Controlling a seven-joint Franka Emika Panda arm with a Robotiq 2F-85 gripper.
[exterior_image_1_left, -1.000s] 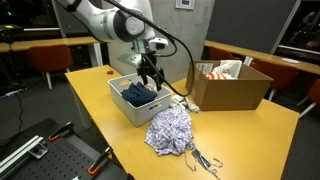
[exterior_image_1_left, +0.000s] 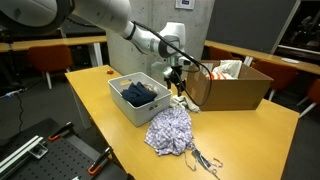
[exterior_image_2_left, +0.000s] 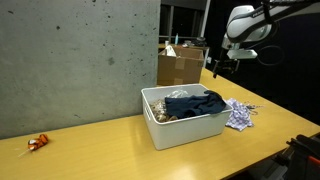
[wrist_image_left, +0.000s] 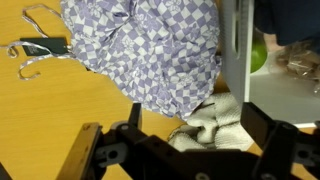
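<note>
My gripper is open in the wrist view, its dark fingers wide apart with nothing visible between them. In exterior view 1 the gripper (exterior_image_1_left: 177, 86) hangs above the table near the bin's right end. A white bin (exterior_image_1_left: 148, 112) holds a dark navy cloth (exterior_image_1_left: 138, 94) and other items. Below the wrist camera lies a cream knitted cloth (wrist_image_left: 220, 125), partly hidden by the gripper. Beside it spreads a purple-and-white checked cloth (wrist_image_left: 150, 55) with strings, rumpled flat on the table.
A large cardboard box (exterior_image_1_left: 232, 90) with white and red contents stands behind, to the right. A small orange-red object (exterior_image_2_left: 38, 142) lies far from the bin. Bare table (exterior_image_1_left: 265, 135) stretches out on the right.
The arm has swung from above the bin toward its right end, now over the area by the cream cloth. The bin and cloths look unmoved.
</note>
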